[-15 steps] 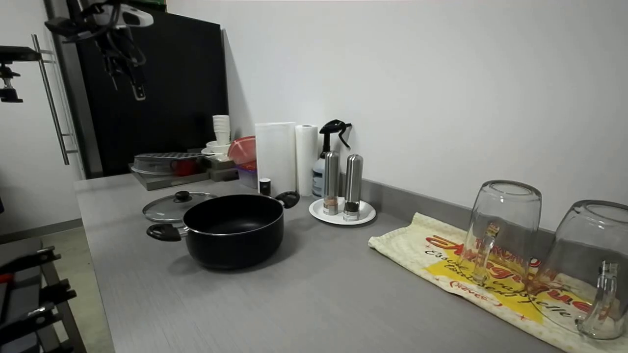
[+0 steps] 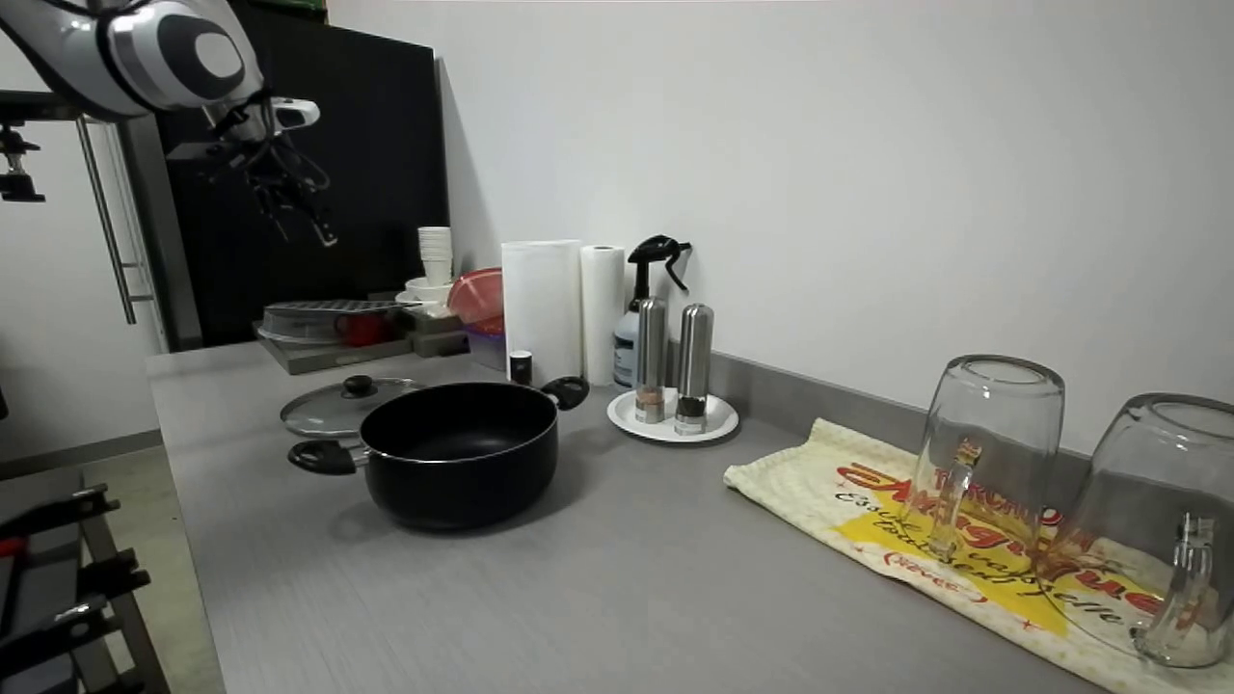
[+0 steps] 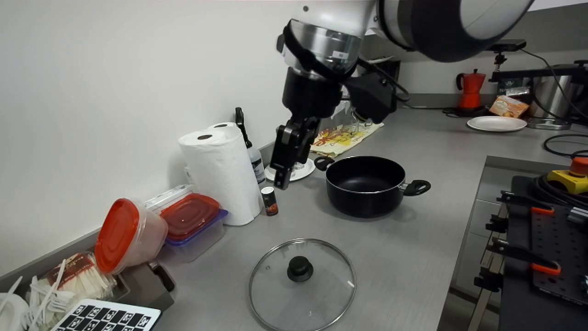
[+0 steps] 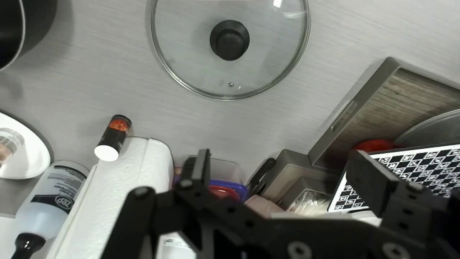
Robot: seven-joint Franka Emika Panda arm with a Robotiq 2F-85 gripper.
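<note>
My gripper is open, its two fingers wide apart with nothing held between them. In exterior view 1 it hangs high at the upper left, well above the counter. A round glass lid [image 3: 302,300] with a black knob [image 3: 300,268] lies flat on the counter; the wrist view has that lid [image 4: 267,64] at the top, ahead of my fingers. Beside the lid stands a black two-handled pot [image 2: 463,463], uncovered, with no contents visible. A small dark spice jar [image 3: 269,201] stands near the paper towel roll [image 3: 223,176].
Along the wall are a spray bottle [image 2: 626,345], a white plate [image 2: 726,418] with two grinders, and red-lidded containers [image 3: 118,234]. Two upturned glass mugs [image 2: 983,451] rest on a printed cloth [image 2: 810,463]. The counter's front middle is clear.
The arm has reached further into exterior view 1; my gripper has moved right and lower there. Pot, lid and the other counter items are where they were.
</note>
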